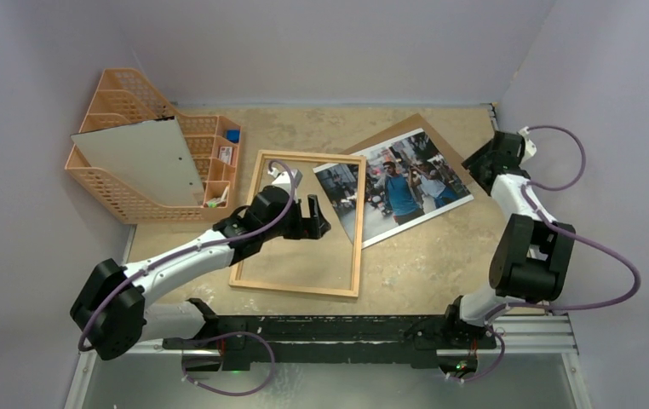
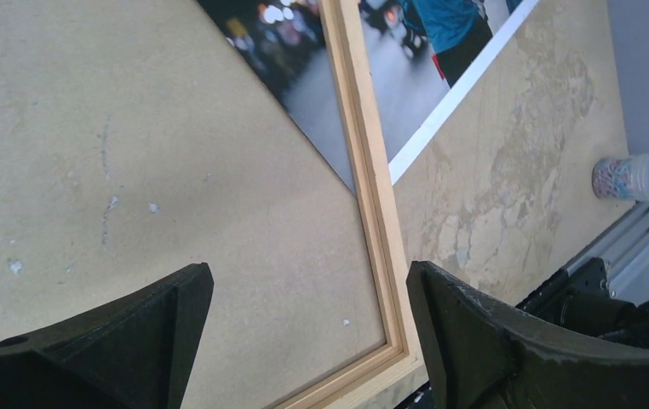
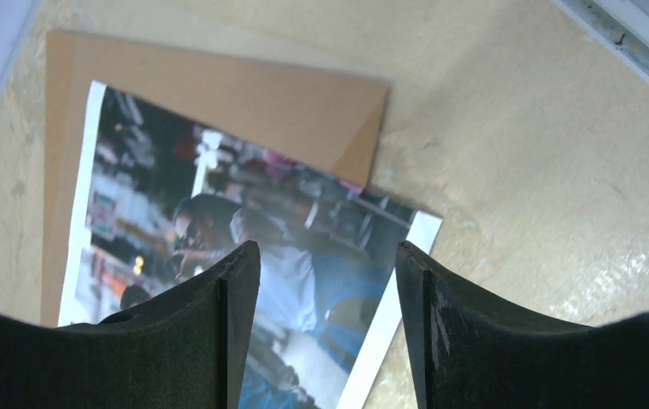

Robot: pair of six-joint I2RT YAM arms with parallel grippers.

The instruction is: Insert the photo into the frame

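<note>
The wooden frame (image 1: 358, 247) lies flat and empty of backing, with bare tabletop showing inside it. The photo (image 1: 400, 192), a street scene with white borders, lies tilted on the table; its left corner (image 2: 300, 98) passes under the frame's right bar (image 2: 368, 145). Over the inside of the frame hovers my left gripper (image 1: 317, 223), fingers open and nothing between its fingers. My right gripper (image 1: 468, 170) is open beside the photo's right end, and its wrist view shows the photo (image 3: 219, 221) below and beyond the fingers.
A brown board (image 1: 440, 141) lies partly under the photo at the back. An orange organizer (image 1: 100, 183) holding a white panel (image 1: 146, 162) stands at the left. A small clear jar (image 2: 628, 177) stands by the table's edge. Table right of the frame's lower half is bare.
</note>
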